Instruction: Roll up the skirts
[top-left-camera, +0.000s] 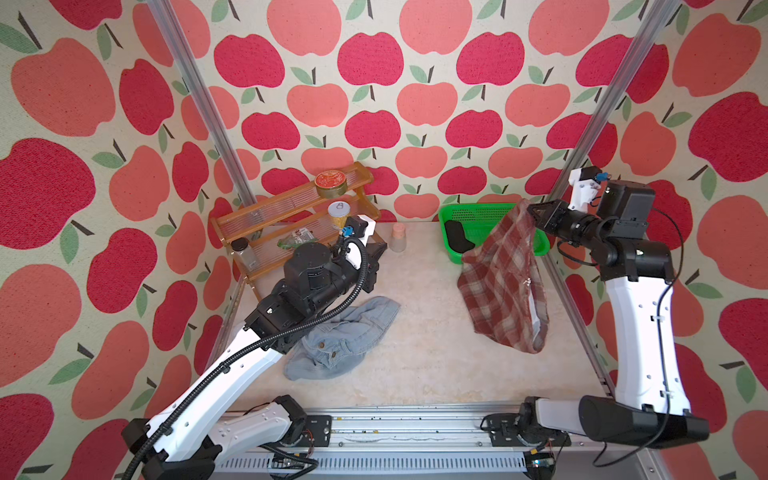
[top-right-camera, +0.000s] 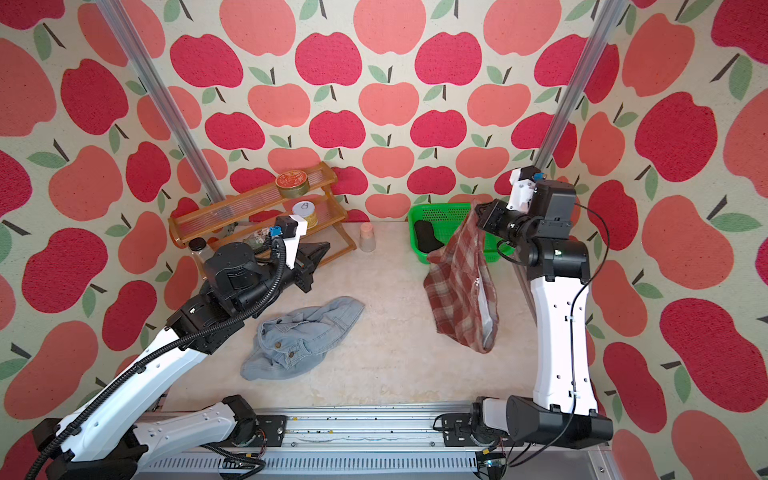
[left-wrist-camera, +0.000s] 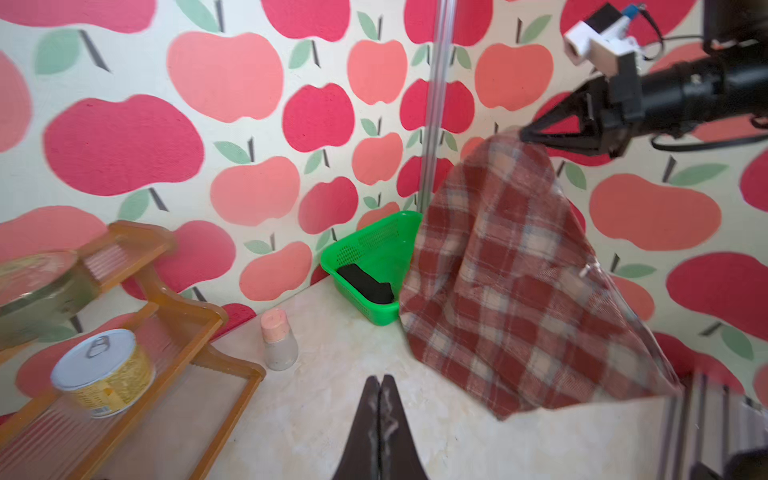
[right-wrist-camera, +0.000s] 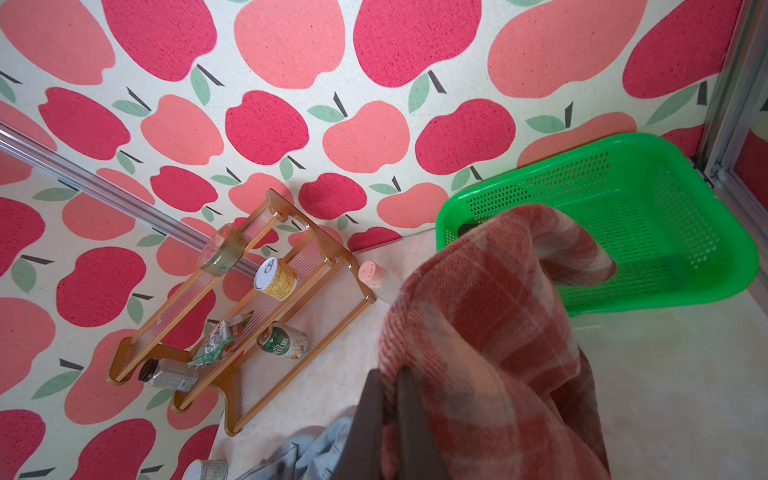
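Note:
A red and white plaid skirt (top-left-camera: 504, 284) hangs in the air from my right gripper (top-left-camera: 542, 214), which is shut on its upper edge. Its lower part drapes down over the right side of the table; whether the hem touches the surface I cannot tell. In the right wrist view the plaid cloth (right-wrist-camera: 488, 336) fills the space around the fingertips. A blue denim skirt (top-right-camera: 304, 336) with buttons lies crumpled on the table at the left. Above and beyond it, my left gripper is shut with nothing showing between its fingers.
A green basket (right-wrist-camera: 664, 300) holding a dark item (left-wrist-camera: 364, 281) stands at the back right, partly behind the plaid cloth. At the back left is a wooden rack (top-right-camera: 256, 212) with cans and jars. Beside it stands a pink-capped shaker (top-left-camera: 398, 237). The table's middle is clear.

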